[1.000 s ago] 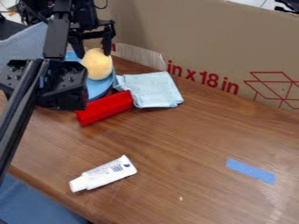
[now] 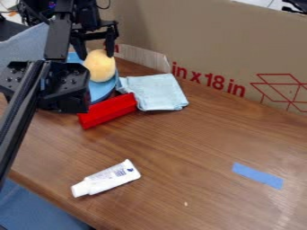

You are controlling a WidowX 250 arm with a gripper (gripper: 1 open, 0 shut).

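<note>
My black gripper (image 2: pixel 93 40) is at the top left, open, its fingers above a round pale yellow object (image 2: pixel 100 66). That object rests on a blue item (image 2: pixel 102 88), partly hidden by my arm. A red block (image 2: pixel 107 110) lies in front of it, and a folded light blue cloth (image 2: pixel 155 92) lies to the right. A white tube (image 2: pixel 106 179) lies near the front of the wooden table (image 2: pixel 192 153).
A cardboard wall (image 2: pixel 216 40) with red print runs along the back. A blue tape strip (image 2: pixel 257 176) is on the right. The middle and right of the table are otherwise clear. The table edge is at lower left.
</note>
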